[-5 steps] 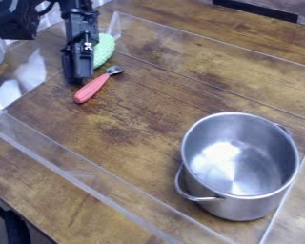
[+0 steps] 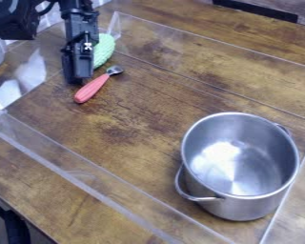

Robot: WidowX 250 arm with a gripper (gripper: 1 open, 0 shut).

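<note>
My black gripper (image 2: 79,65) reaches down at the upper left, just left of a pale green object (image 2: 102,50) and above a pink-handled utensil (image 2: 91,89) lying on the wooden surface. Whether its fingers are open or shut, or hold anything, is too small and dark to tell. A steel pot (image 2: 239,167) with side handles stands empty at the lower right.
Clear plastic walls or sheets edge the wooden surface (image 2: 155,105) on the left, back and front. The middle of the surface is clear. A dark ledge runs along the back right.
</note>
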